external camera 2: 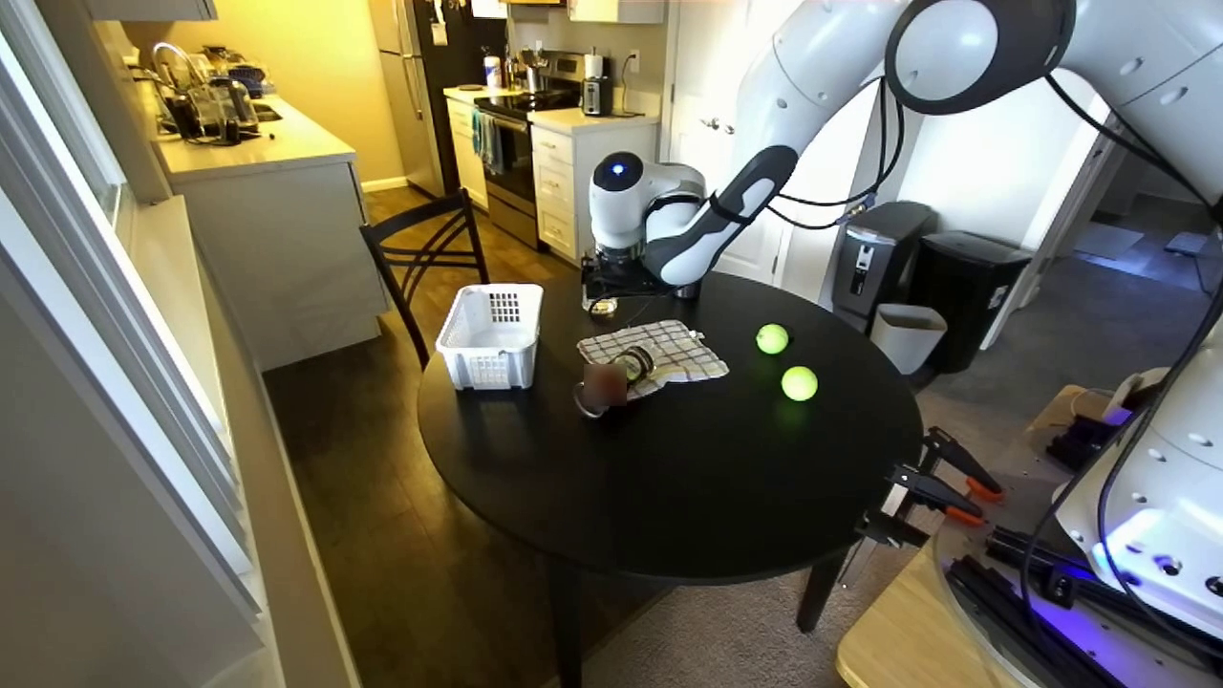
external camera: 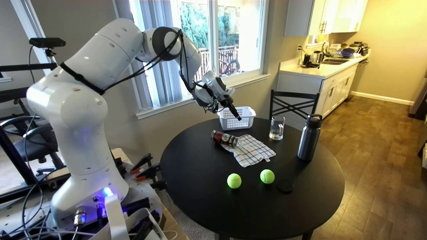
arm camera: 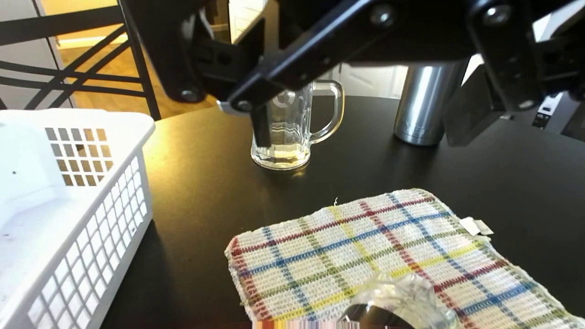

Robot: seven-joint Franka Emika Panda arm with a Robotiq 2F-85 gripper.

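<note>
My gripper is open, its two dark fingers far apart with no object held between them. In exterior view 1 the gripper [external camera: 239,116] hangs in the air near the white basket [external camera: 236,120], above the tabletop. A can with a red and black label [external camera: 224,138] lies on its side, its clear end resting on the checked cloth [external camera: 251,150]. The wrist view shows only the can's clear end [arm camera: 408,296] at the bottom edge. Two green tennis balls, one left [external camera: 234,180] and one right [external camera: 267,176], sit on the table.
A glass mug [arm camera: 282,134] and a steel bottle [arm camera: 425,107] stand upright beyond the cloth. Near the right ball lies a flat black disc [external camera: 285,186]. A black chair [external camera: 294,103] stands behind the round table [external camera: 256,212], whose front is clear.
</note>
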